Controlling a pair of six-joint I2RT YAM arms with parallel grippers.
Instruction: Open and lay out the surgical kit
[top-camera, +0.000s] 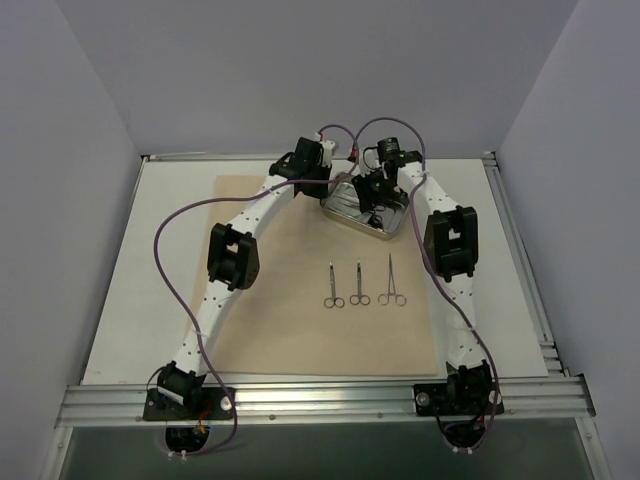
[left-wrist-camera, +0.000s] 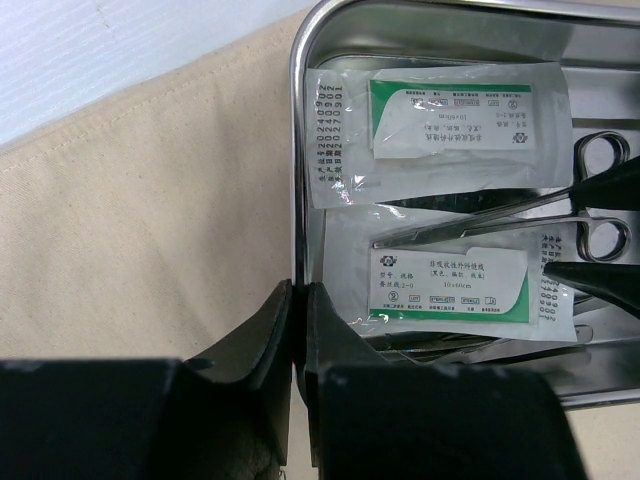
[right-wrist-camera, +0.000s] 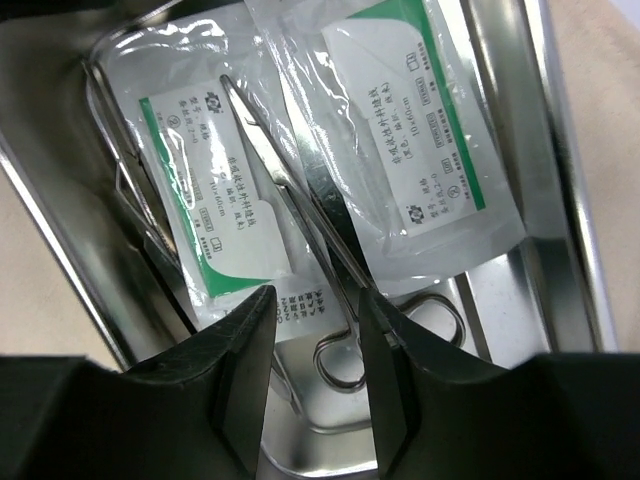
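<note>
A steel tray sits at the back of the beige cloth, holding two suture packets with green labels, scissor-like instruments and more metal tools partly hidden beneath. My left gripper is shut on the tray's side rim. My right gripper stands open over the tray, its fingertips above the lower packet and the ringed instrument. Three instruments lie in a row on the cloth: scissors, another pair and a long forceps.
The white table is bare left of the cloth. The cloth's front and left parts are clear. Purple cables loop over both arms, and grey walls stand at the back and sides.
</note>
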